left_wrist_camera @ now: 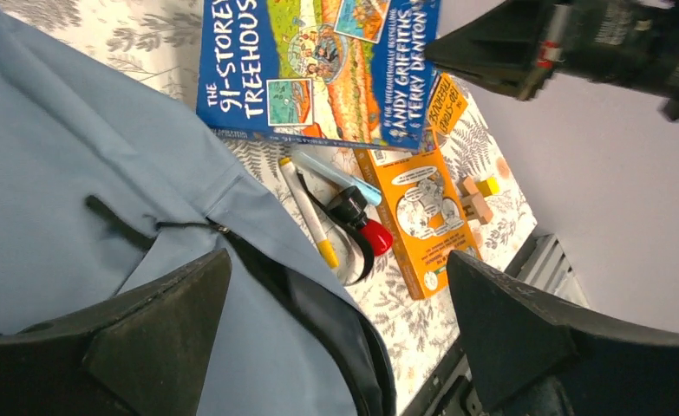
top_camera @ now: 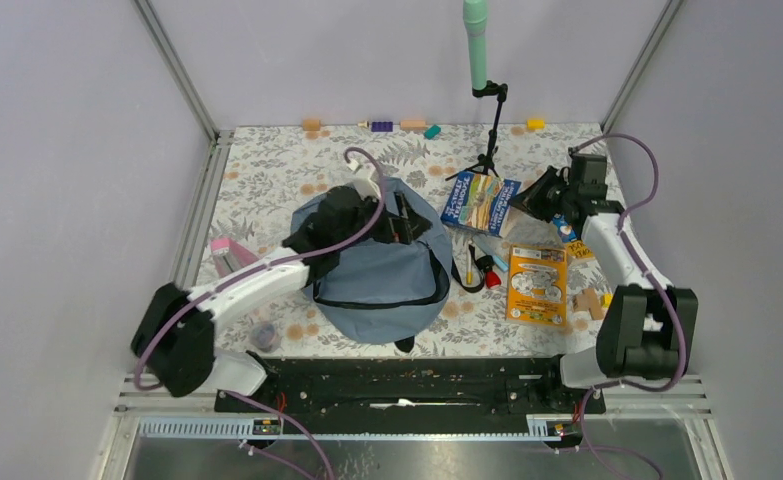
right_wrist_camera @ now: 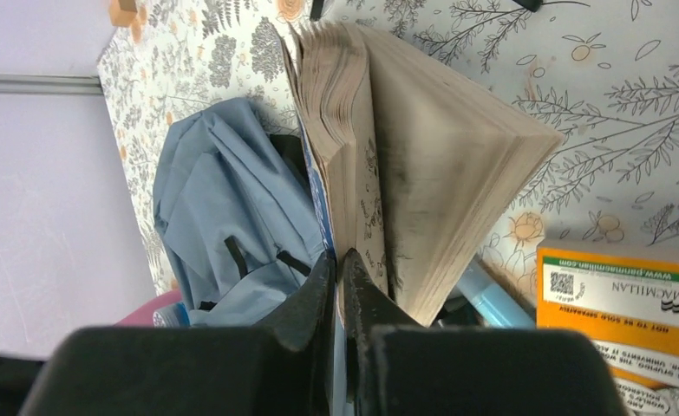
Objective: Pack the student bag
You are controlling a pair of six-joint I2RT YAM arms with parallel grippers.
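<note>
The grey-blue bag [top_camera: 367, 300] lies at center-left, its black-edged opening partly covered by fabric. My left gripper hangs over it, open and empty. My right gripper is shut on the edge of the blue 91-Storey Treehouse book [top_camera: 475, 200], which is raised at that side, beige page edges facing the right wrist camera. An orange book [top_camera: 535, 285] lies below it. A yellow marker [left_wrist_camera: 310, 214], light-blue cylinder [left_wrist_camera: 340, 173] and black-and-red object [left_wrist_camera: 373, 234] lie between bag and orange book.
A black tripod [top_camera: 487, 155] stands behind the blue book. Colored blocks [top_camera: 413, 124] line the back edge. A pink object [top_camera: 229, 255] and a clear container [top_camera: 264, 336] are left of the bag. Wooden pieces [top_camera: 587, 302] lie at right.
</note>
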